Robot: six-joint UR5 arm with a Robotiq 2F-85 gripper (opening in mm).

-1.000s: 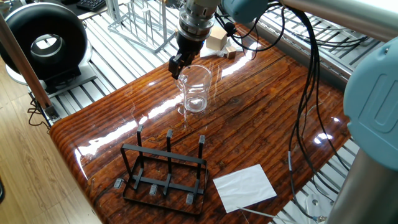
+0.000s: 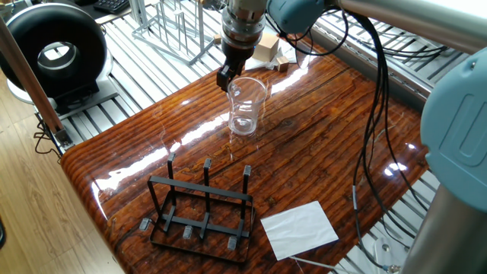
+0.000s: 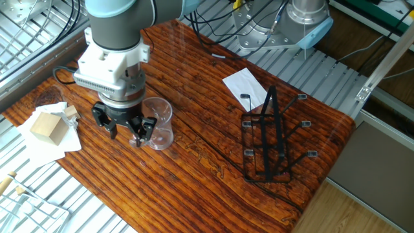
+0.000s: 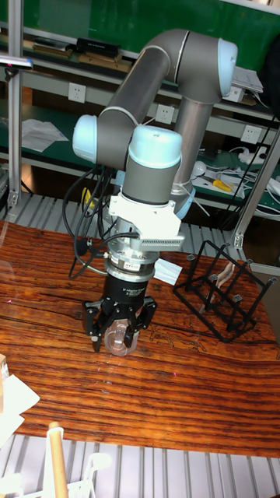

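A clear glass cup (image 2: 244,122) with a handle appears upright on the glossy wooden table (image 2: 319,144). My gripper (image 2: 226,81) is right at its rim, on the handle side. In the second exterior view, the black fingers (image 3: 148,127) stand apart with the gripper (image 3: 129,134) open, and the cup (image 3: 162,138) is close beside them, its handle reaching toward the gap. From the third exterior view, the cup (image 4: 121,338) shows between the spread fingers of the gripper (image 4: 114,341). Whether a finger touches the glass cannot be made out.
A black wire rack (image 2: 202,189) stands near the table's front, beside a white sheet (image 2: 300,230). Wooden blocks (image 3: 50,128) lie on white paper at one table edge. Black cables (image 2: 377,114) hang from the arm. Bare table separates the cup from the rack.
My gripper has shifted slightly to the right in the first exterior view. The cup has shifted the same way, a little up and right. The rack and sheet have not moved.
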